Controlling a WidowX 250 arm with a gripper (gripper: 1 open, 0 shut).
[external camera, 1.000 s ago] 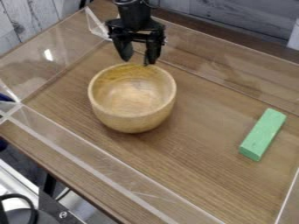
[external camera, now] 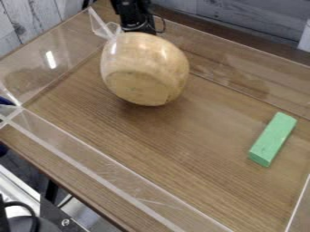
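Observation:
A wooden bowl (external camera: 143, 71) fills the upper middle of the camera view, tipped up so that its rounded outside faces the camera. The black gripper (external camera: 133, 18) is at the top edge behind the bowl, mostly hidden; its fingers and whether they grip the bowl's rim cannot be made out.
A green block (external camera: 273, 139) lies on the wooden table (external camera: 158, 163) at the right. The lower middle of the table is clear. A black cable (external camera: 20, 216) is at the bottom left corner.
The bowl has gone from upright to tipped over, its underside now toward the camera, and sits higher in the view. The gripper has moved up and back behind it.

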